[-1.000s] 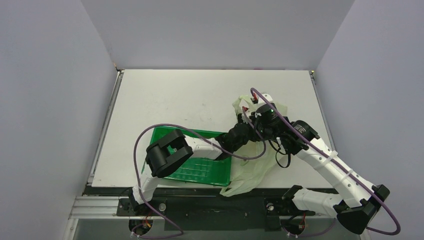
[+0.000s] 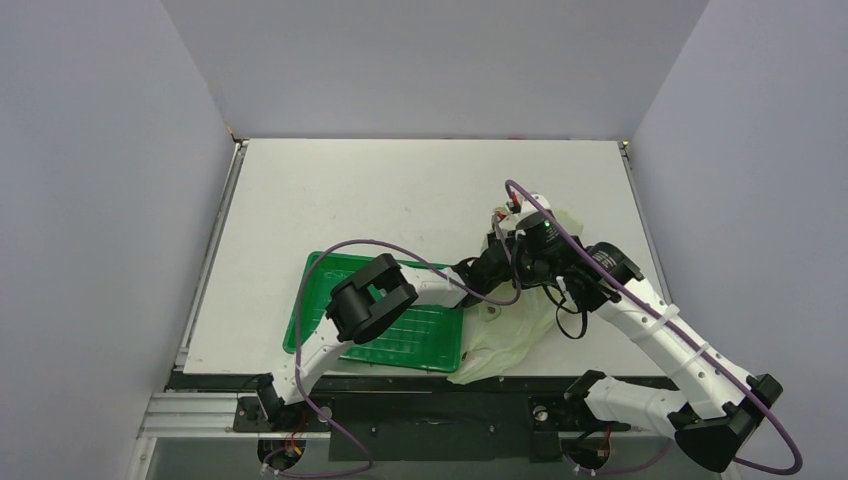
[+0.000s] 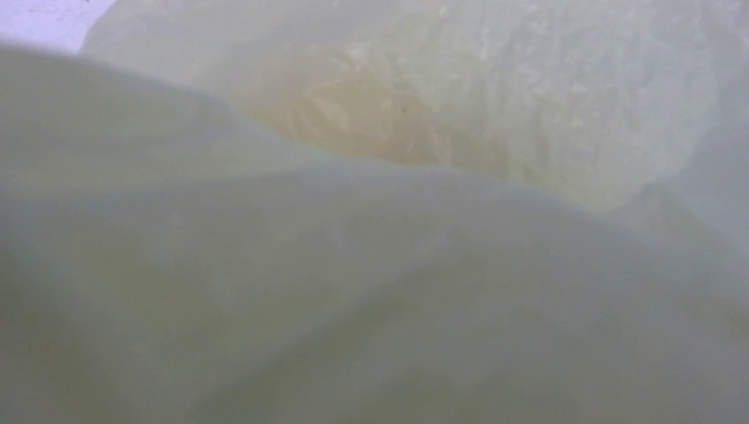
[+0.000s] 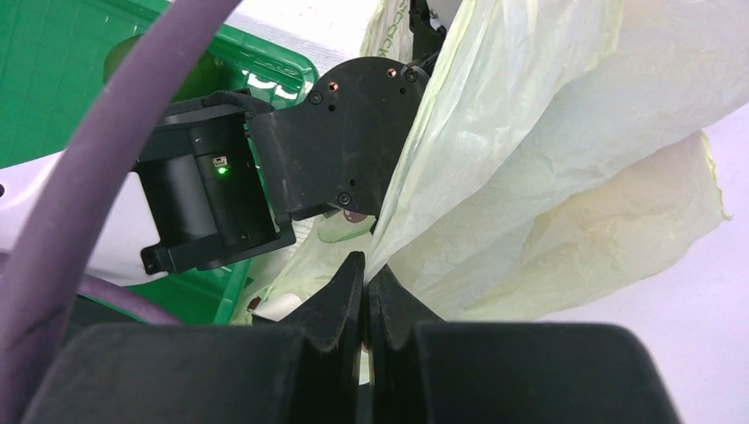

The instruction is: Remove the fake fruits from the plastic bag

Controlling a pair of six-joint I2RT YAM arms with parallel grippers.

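Note:
The pale green, translucent plastic bag (image 2: 500,345) lies crumpled on the right half of the table. In the right wrist view, my right gripper is shut on a gathered fold of the bag (image 4: 503,132). My left gripper's black body (image 4: 344,132) reaches in behind that raised plastic, its fingers hidden. Bag plastic (image 3: 371,291) fills nearly all of the left wrist view, with a blurred yellow-orange patch (image 3: 353,106) showing beyond a fold; I cannot tell what it is. A dark green rounded fruit (image 4: 199,75) rests in the green basket (image 4: 265,57), partly behind the hose.
The green basket (image 2: 440,345) stands left of the bag, beneath my left arm (image 2: 370,300). Purple hoses (image 2: 300,330) loop over both arms. The table (image 2: 330,190) is bare at the back and left.
My left arm has moved right and farther into the bag. The bag's back-left edge has shifted right with it. My right arm has hardly moved.

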